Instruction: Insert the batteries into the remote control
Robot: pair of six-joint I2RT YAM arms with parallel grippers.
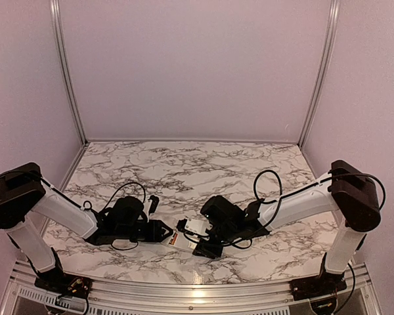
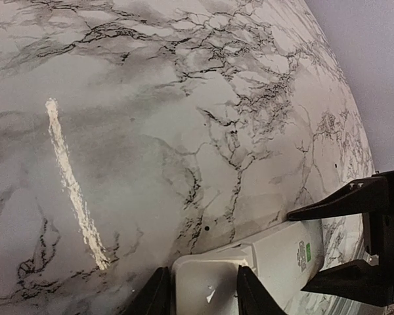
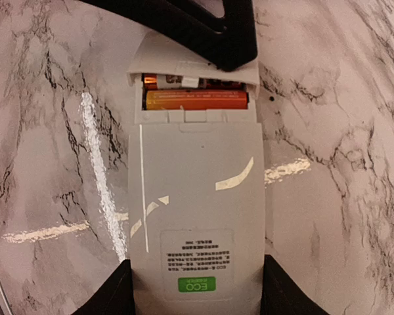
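The white remote (image 3: 196, 190) lies on the marble table, with two orange batteries (image 3: 196, 100) in its compartment at the top of the right wrist view. The hinged-looking end piece (image 3: 157, 56) sits tilted above them. My right gripper is shut on the remote's body, also seen from the side in the left wrist view (image 2: 282, 256). My left gripper is part open at the remote's battery end, its fingertips either side of the white end piece; whether they touch it is unclear. In the right wrist view a black left finger (image 3: 230, 46) hangs over that end.
The marble table (image 1: 190, 170) is clear behind both arms. Pale streaks of glare mark the surface. Walls stand at the back and both sides, with a metal rail along the front edge.
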